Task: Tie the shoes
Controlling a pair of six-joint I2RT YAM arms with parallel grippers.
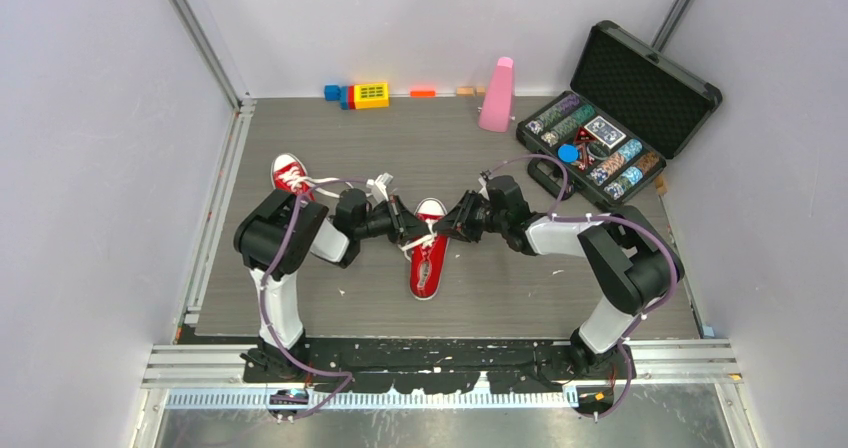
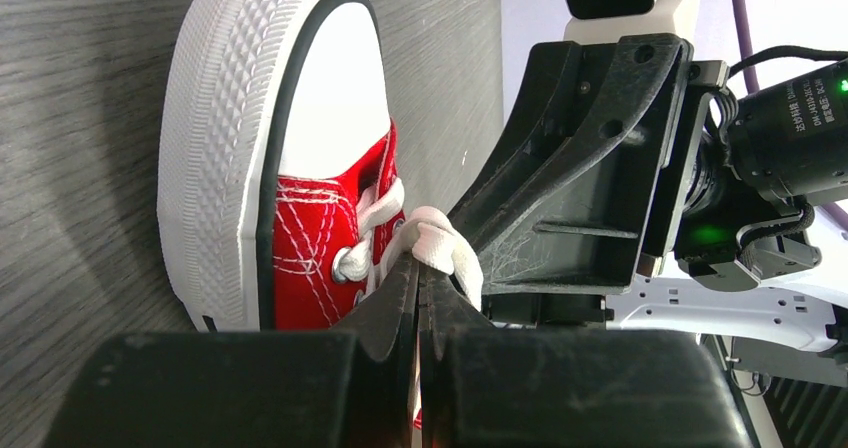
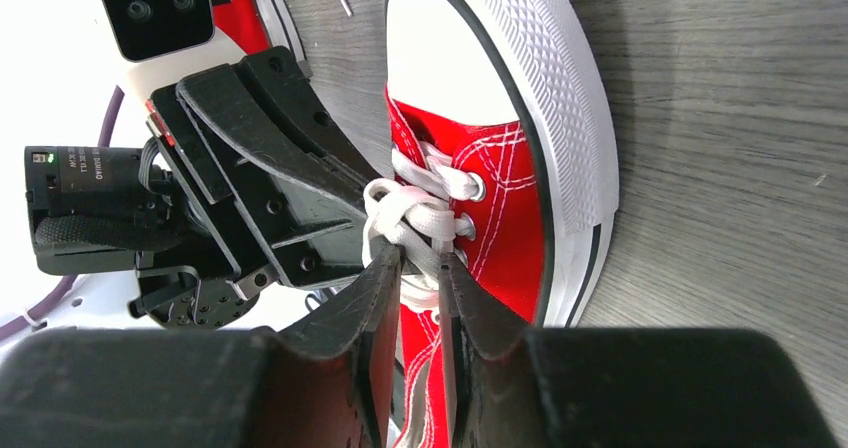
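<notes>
A red sneaker (image 1: 428,258) with a white toe cap lies in the middle of the table, toe toward the back. From its left, my left gripper is shut at the laces, a white lace (image 2: 437,243) looped over its fingertips. Opposite, my right gripper stands part open, a narrow gap between its fingers, with bunched lace loops (image 3: 408,213) at the tips. Both grippers nearly meet above the shoe and hide part of the lacing from the top view. A second red sneaker (image 1: 290,175) with loose laces lies at the far left.
An open black case (image 1: 620,128) of poker chips stands at the back right, a pink block (image 1: 497,96) beside it. Toy bricks (image 1: 370,95) line the back edge. Bare table (image 1: 530,298) surrounds the middle shoe's front.
</notes>
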